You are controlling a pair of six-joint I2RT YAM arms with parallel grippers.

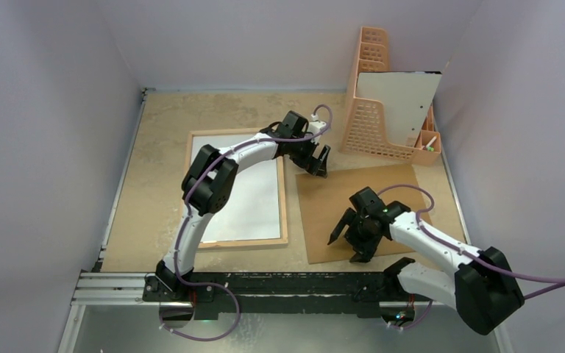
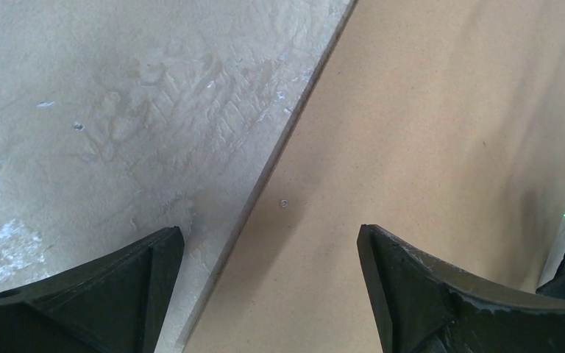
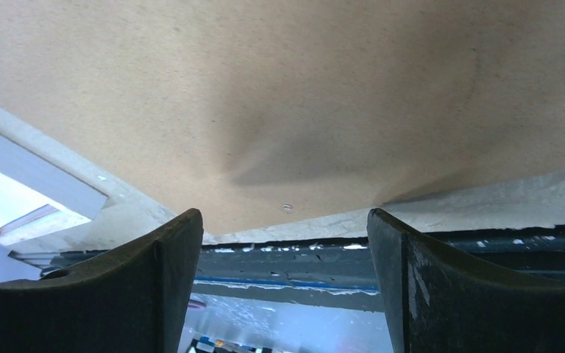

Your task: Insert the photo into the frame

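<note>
A wooden frame with a white inner panel lies on the left half of the table. To its right rests a flat brown board, likely the frame's backing. At the board's far left corner my left gripper is low, fingers apart; in the left wrist view the board's edge runs between its fingertips with nothing gripped. Over the board's near edge, my right gripper stands open, and its fingers straddle that edge. In the white sheet in the rack I cannot make out any picture.
A peach mesh rack stands at the back right, with a small cup of pens beside it. Bare table shows left of the frame. Walls close in on both sides and behind.
</note>
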